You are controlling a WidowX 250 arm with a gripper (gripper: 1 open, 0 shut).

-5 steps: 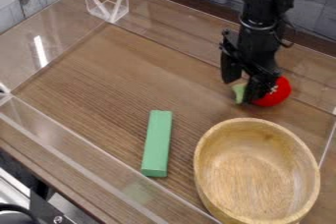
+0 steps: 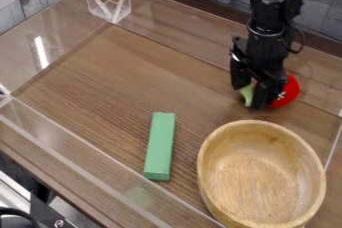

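My black gripper (image 2: 257, 82) hangs down from the arm (image 2: 266, 17) at the right of the camera view, low over a red round object (image 2: 286, 92) and a small pale green piece (image 2: 247, 95). Its fingers partly cover both; whether they are open or shut, or touch either thing, I cannot tell.
A wooden bowl (image 2: 261, 172) fills the lower right. A green block (image 2: 160, 144) lies left of it. A clear plastic piece (image 2: 110, 4) stands at the back left. The table's left is otherwise clear.
My gripper has come slightly lower and nearer the front over the red object and the green piece.
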